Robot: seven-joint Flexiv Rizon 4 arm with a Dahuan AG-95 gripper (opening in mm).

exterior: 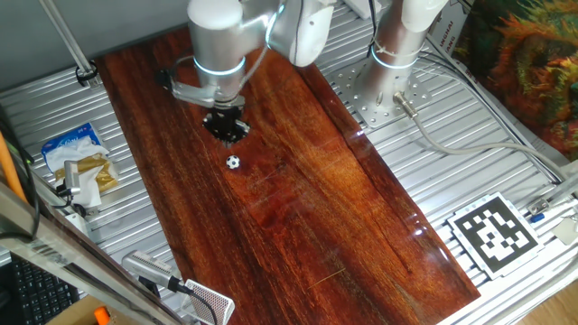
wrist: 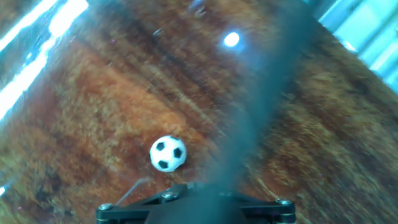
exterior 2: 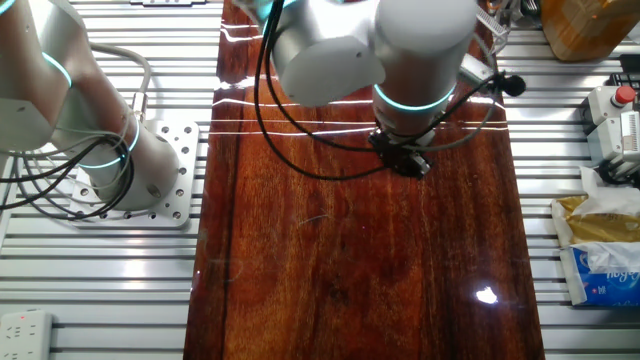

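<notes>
A small white ball with black patches (exterior: 233,162) rests on the dark wooden board (exterior: 298,217). My black gripper (exterior: 231,139) hangs just behind the ball in exterior view 1, pointing down and apart from it in the picture. From the wrist, the ball (wrist: 168,154) appears left of centre, a little beyond the gripper's dark parts at the bottom edge. A blurred dark strip crosses that view and covers part of the gripper, so how far its fingers stand apart is unclear. Exterior view 2 shows the gripper (exterior 2: 408,164) under the arm; the ball cannot be made out there.
Around the ball the board is bare. A ribbed metal table surrounds it, with a blue and white pack (exterior: 79,158) on the left and a black-and-white marker board (exterior: 494,236) at the right. Loose black cables (exterior 2: 265,110) hang from the arm.
</notes>
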